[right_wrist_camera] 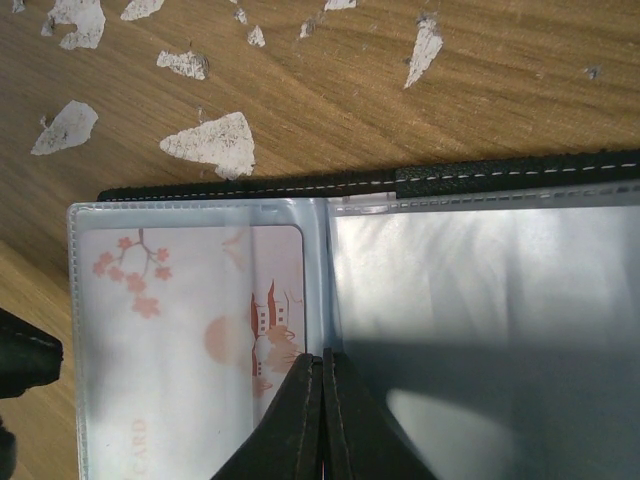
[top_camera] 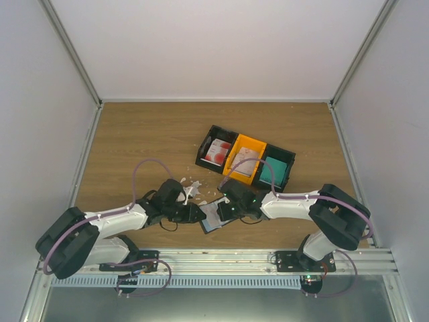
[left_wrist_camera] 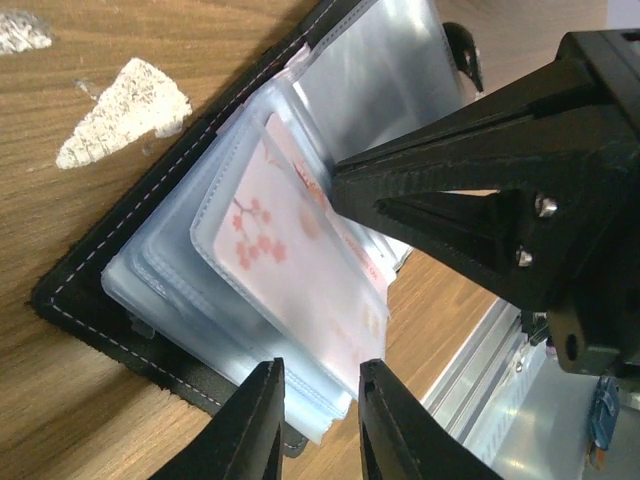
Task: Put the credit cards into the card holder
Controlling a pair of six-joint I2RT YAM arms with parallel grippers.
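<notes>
Lying open on the table, the card holder [top_camera: 210, 223] has a black stitched cover and clear sleeves. A pale pink credit card [right_wrist_camera: 165, 330] with blossoms and a pagoda sits mostly inside a clear sleeve, its pagoda-side strip outside the sleeve's edge. My right gripper is shut, its tips at that strip beside the holder's fold; nothing shows between them. At the opposite, outer side of the sleeve, my left gripper is part open, fingertips apart at the sleeve's edge. Other cards [top_camera: 216, 151] lie in the black box [top_camera: 200, 161].
An orange box [top_camera: 255, 143] with pale cards and a black box [top_camera: 284, 155] with teal cards stand beside the first, behind the right arm. White torn patches [right_wrist_camera: 215, 143] mark the table behind the holder. The table's left rear is clear.
</notes>
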